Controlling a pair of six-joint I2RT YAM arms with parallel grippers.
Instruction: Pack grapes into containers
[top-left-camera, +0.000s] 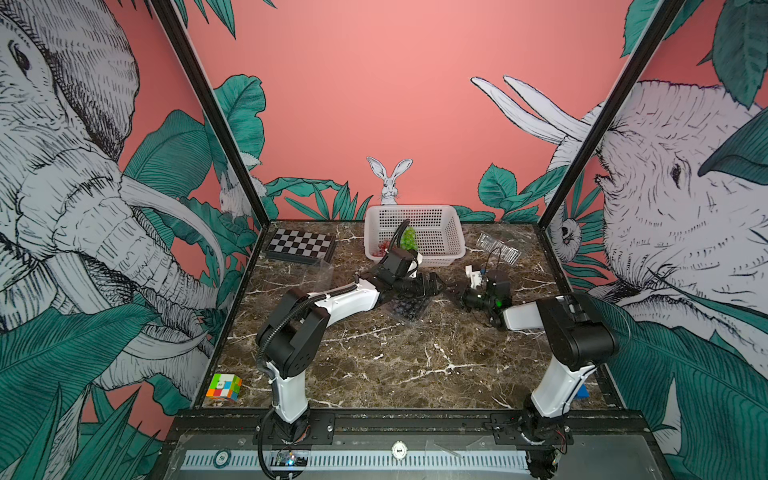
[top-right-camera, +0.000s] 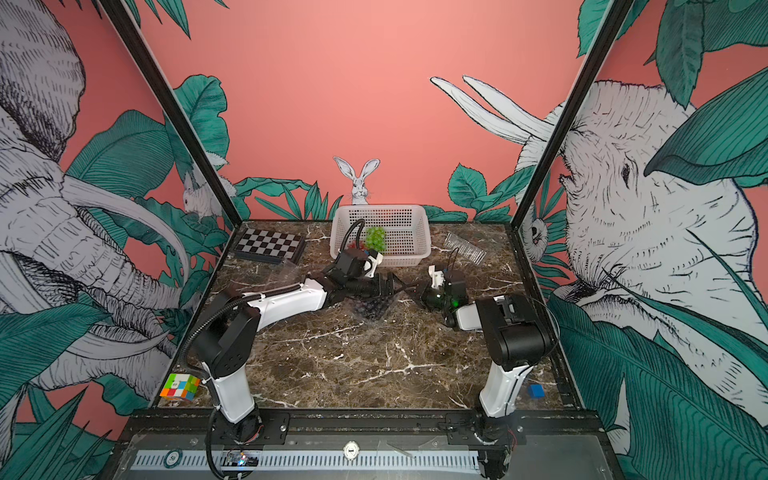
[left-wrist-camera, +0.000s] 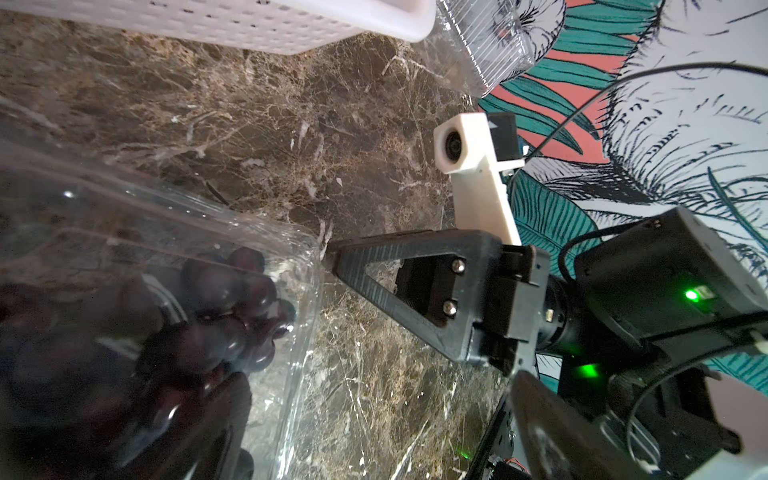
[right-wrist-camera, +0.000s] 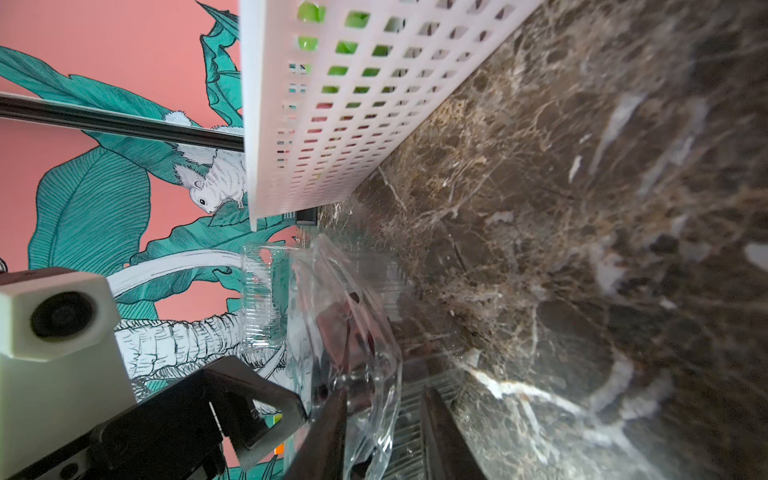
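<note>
A clear plastic container (left-wrist-camera: 112, 208) with dark grapes (left-wrist-camera: 200, 344) lies on the marble tabletop at mid table, under my left gripper, which is open over it. My right gripper is at the container's right side, its fingers apart with the clear plastic just ahead of them; whether they touch it I cannot tell. The white perforated basket (top-left-camera: 438, 249) at the back holds green grapes (top-right-camera: 375, 237) and some red ones (top-left-camera: 381, 249).
A checkered board (top-left-camera: 296, 244) is at the back left, a clear wire-patterned container (top-left-camera: 497, 249) at the back right. A coloured cube (top-left-camera: 223, 386) and a blue block (top-right-camera: 537, 390) lie near the front corners. The front middle is clear.
</note>
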